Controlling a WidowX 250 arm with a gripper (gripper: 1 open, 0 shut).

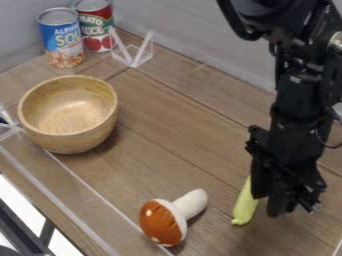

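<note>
The black gripper [278, 182] is low over the table at the right, its fingers down at a pale yellow-green elongated object [245, 208] and covering part of it. Whether the fingers hold it or only hang around it is hidden. An orange and white toy mushroom [163, 222] lies on its side at the front, left of the gripper.
A wooden bowl [67, 135] sits at the left. Two cans, one blue [62, 38] and one red [98, 25], stand at the back left near clear plastic stands [132, 50]. The wooden middle of the table [174, 115] is clear.
</note>
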